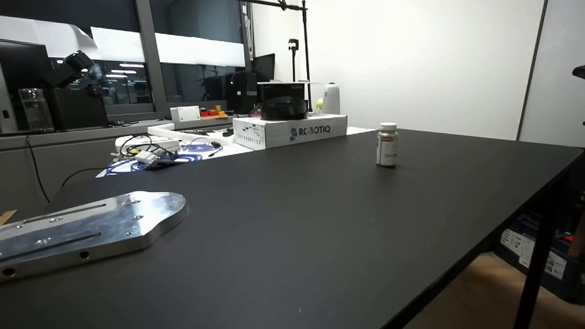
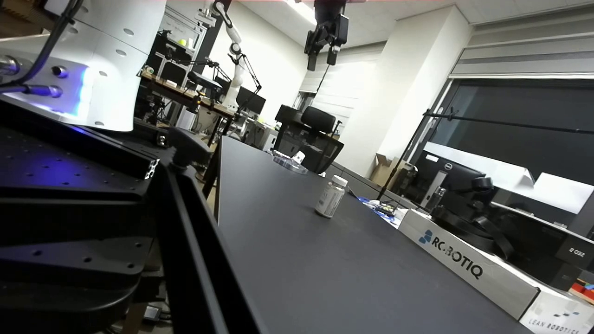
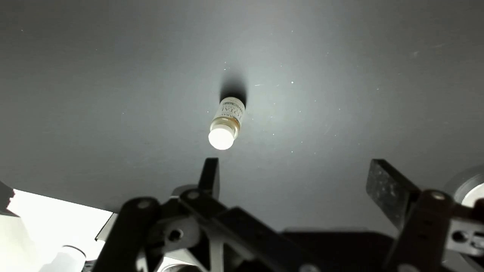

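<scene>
A small pill bottle [image 1: 387, 145] with a white cap and pale label stands upright on the black table [image 1: 307, 219], with clear space around it. Exterior view 2 shows the same bottle [image 2: 331, 197] near the middle of the table. High above the tabletop hangs my gripper [image 2: 322, 62], its fingers spread. Looking down in the wrist view, the bottle [image 3: 227, 120] lies beyond the left fingertip, apart from it. The gripper is wide open there, with nothing between its fingers.
A silver metal plate [image 1: 109, 225] rests at the table's near left in exterior view 1. Beside the table, a white Robotiq box [image 1: 301, 131] and tangled cables [image 1: 159, 153] occupy another surface. Most of the black tabletop is bare.
</scene>
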